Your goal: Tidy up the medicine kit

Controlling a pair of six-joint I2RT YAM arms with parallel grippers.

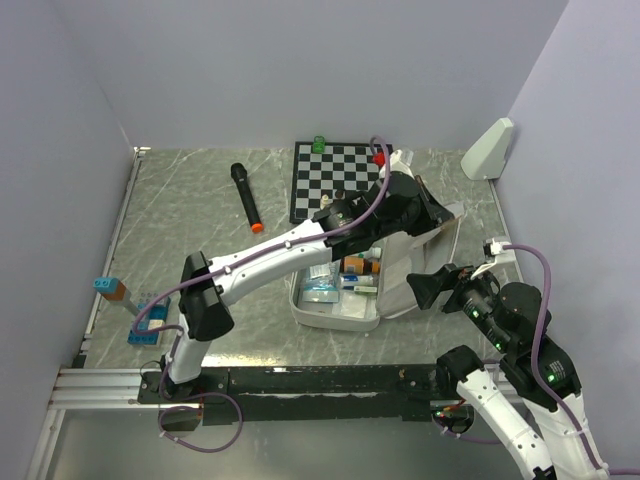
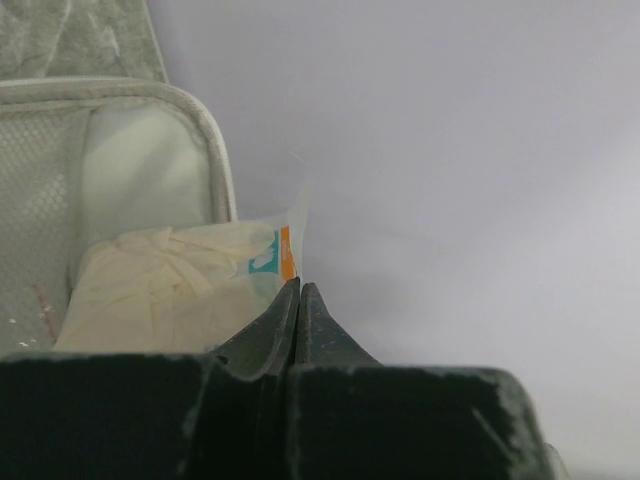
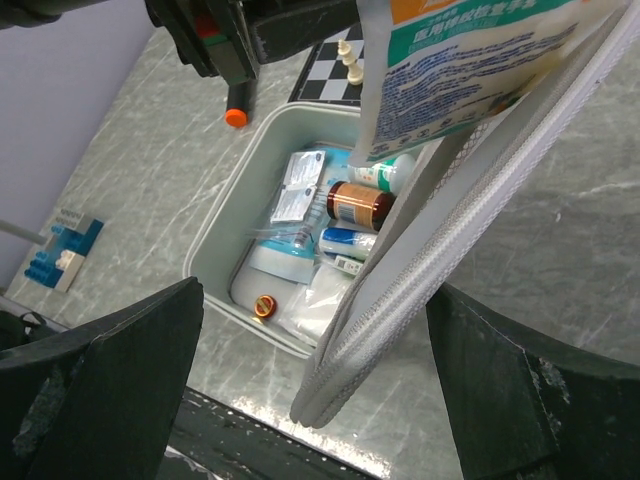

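Note:
An open medicine kit holds packets, a brown bottle, a white-green bottle and a tube. Its lid stands raised on the right. My left gripper is shut at the lid's upper part, its tips at a packet with orange and teal print; whether it pinches the edge is unclear. That packet shows large in the right wrist view. My right gripper is open beside the lid's lower part, the lid between its broad fingers in the right wrist view.
A chessboard lies behind the kit, a microphone to the left, and toy blocks at front left. A white object stands at back right against the wall. The left part of the table is mostly clear.

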